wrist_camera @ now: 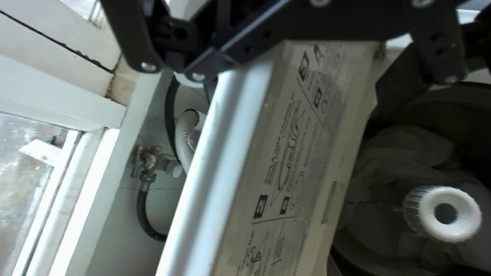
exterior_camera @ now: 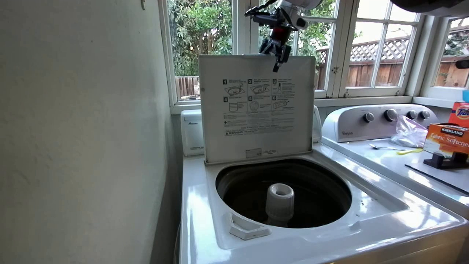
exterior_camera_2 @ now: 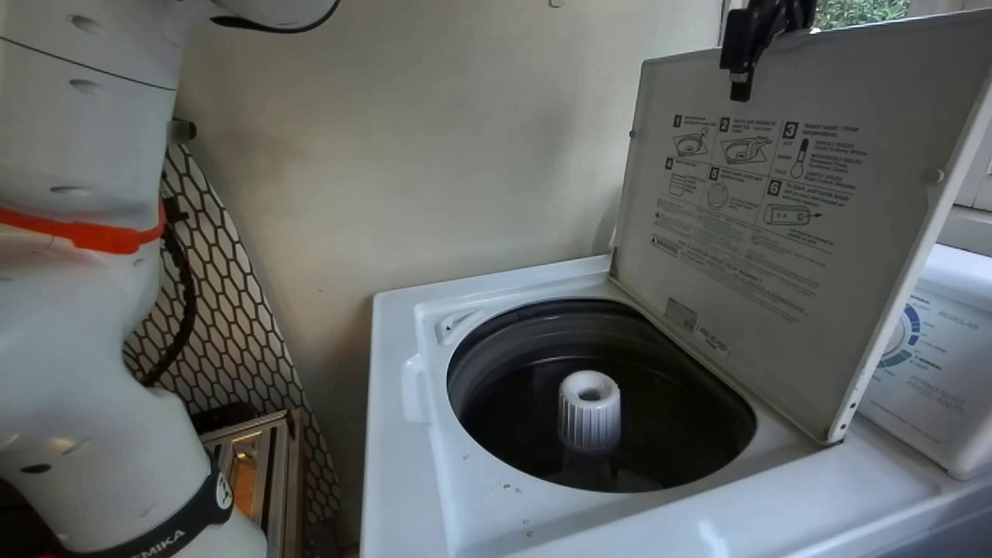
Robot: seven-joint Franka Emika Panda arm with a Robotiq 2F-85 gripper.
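Note:
The white washing machine lid (exterior_camera: 259,110) stands raised, its printed inner side facing the tub. My gripper (exterior_camera: 270,58) is at the lid's top edge, coming from above. In the wrist view, the lid (wrist_camera: 280,161) runs between the widely spread fingers of the gripper. One dark finger (wrist_camera: 400,82) is on the printed side; the other goes down past the outer edge, its tip partly hidden. Exterior view 2 shows a fingertip (exterior_camera_2: 741,85) in front of the lid's printed face. Whether either finger touches the lid is hard to tell.
Below is the open tub with its white agitator (exterior_camera: 280,202); pale cloth (wrist_camera: 405,151) lies inside in the wrist view. A window (exterior_camera: 202,44) and pipes (wrist_camera: 152,161) stand close behind the lid. At right, a dryer (exterior_camera: 378,123) holds boxes and a plastic bag.

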